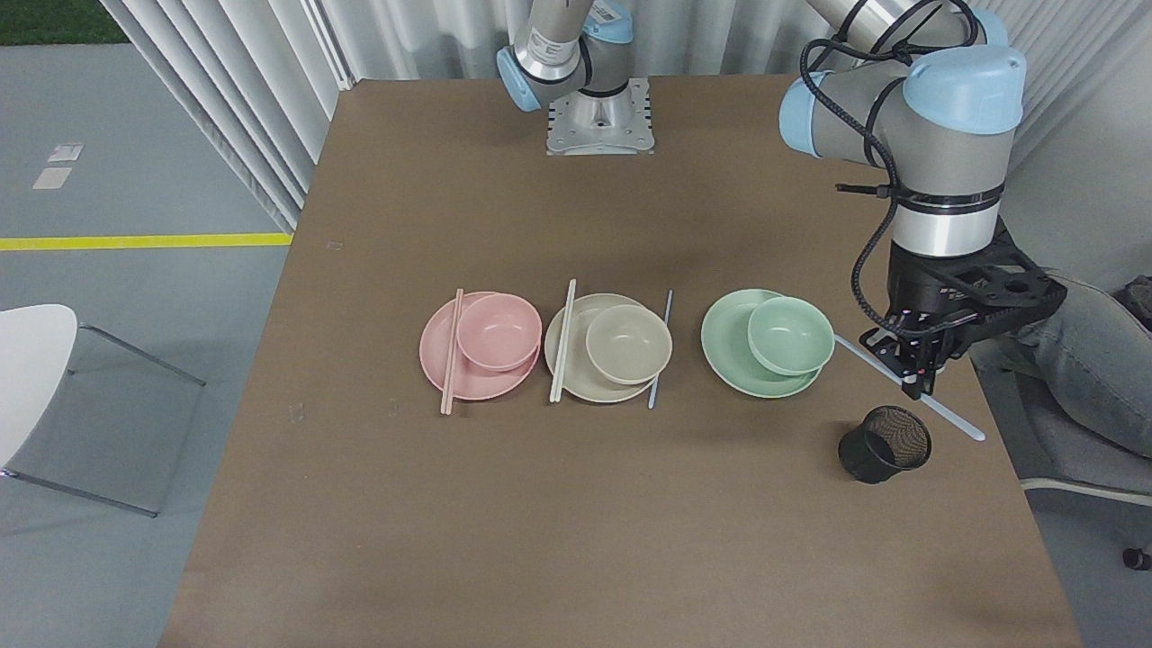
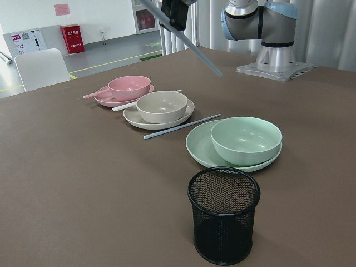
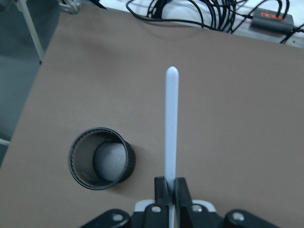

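My gripper is shut on a pale blue stick (image 3: 171, 118), which crosses the air over the table's right side in the front view (image 1: 956, 419) and slants through the top of the left view (image 2: 197, 51). A black mesh cup (image 3: 102, 159) stands below and left of the stick in the wrist view, at the lower right of the table in the front view (image 1: 883, 446), and nearest the camera in the left view (image 2: 222, 217).
Pink (image 1: 499, 335), cream (image 1: 628, 346) and green (image 1: 790, 337) bowls sit on matching plates, with chopsticks at the first two. My own arm stands at the back (image 1: 599, 119). A person sits beside the right edge. The front of the table (image 1: 583, 540) is otherwise clear.
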